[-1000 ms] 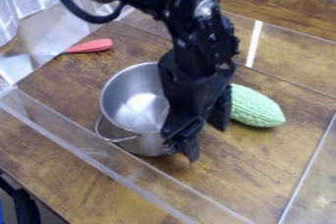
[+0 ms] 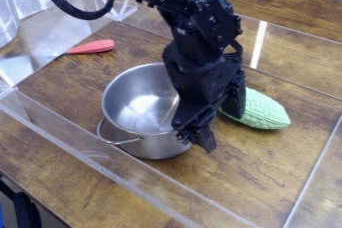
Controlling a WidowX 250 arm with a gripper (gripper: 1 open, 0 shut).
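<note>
My black gripper (image 2: pixel 190 127) reaches down from the top of the camera view, its tip over the right side of a steel pot (image 2: pixel 131 107) with a wire handle. Whether the fingers are open or shut, or hold anything, is hidden by the gripper's body. A pale green corn-like vegetable (image 2: pixel 257 112) lies to the right of the pot, partly behind the gripper.
A red-handled utensil (image 2: pixel 91 47) lies at the back left. Clear plastic walls border the wooden surface (image 2: pixel 227 182) at left, front and right. Bare wood is free at the front right.
The gripper has shifted slightly and turned, its lower tips now higher and less spread out in view. The pot and vegetable look unmoved.
</note>
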